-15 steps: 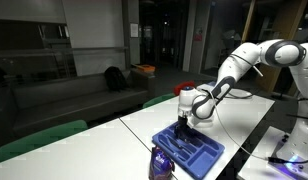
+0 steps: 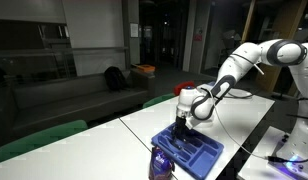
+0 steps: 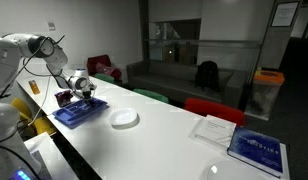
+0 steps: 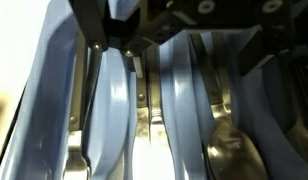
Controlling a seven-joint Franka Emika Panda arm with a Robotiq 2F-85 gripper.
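A blue cutlery tray [image 2: 202,160] with long compartments lies on the white table. My gripper is low over it, open, its dark fingers at the top of the wrist view. Below and between them, a middle compartment holds slim metal utensils [image 4: 152,150] with dark handles. One compartment to the right lies a spoon [image 4: 234,152], its bowl toward the bottom of the view. Another utensil [image 4: 76,150] rests in the left compartment, and a further one [image 4: 302,135] is partly cut off at the right. The fingers hide parts of the handles; contact with them cannot be judged.
A dark purple-and-brown object [image 2: 160,164] stands close beside the tray. Farther along the table are a white bowl [image 3: 124,118], a white plate [image 3: 232,172] and a blue book [image 3: 256,148]. Much of the white tabletop [image 3: 154,155] is bare.
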